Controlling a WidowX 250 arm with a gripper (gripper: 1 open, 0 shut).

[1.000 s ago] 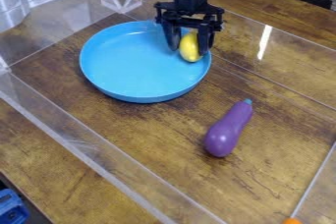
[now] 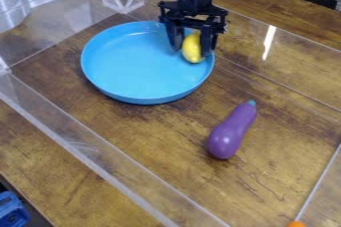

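My black gripper [image 2: 192, 40] reaches down from the top centre over the right rim of a blue plate [image 2: 134, 67]. It is shut on a yellow object [image 2: 192, 48] at that rim, partly hidden by the fingers. A purple eggplant-like object [image 2: 232, 130] lies on the wooden table to the lower right of the plate.
The wooden table [image 2: 147, 171] is clear below the plate. A clear plastic edge crosses the lower left. A small blue item [image 2: 11, 211] shows at the bottom left corner and an orange tip [image 2: 297, 222] at the bottom right.
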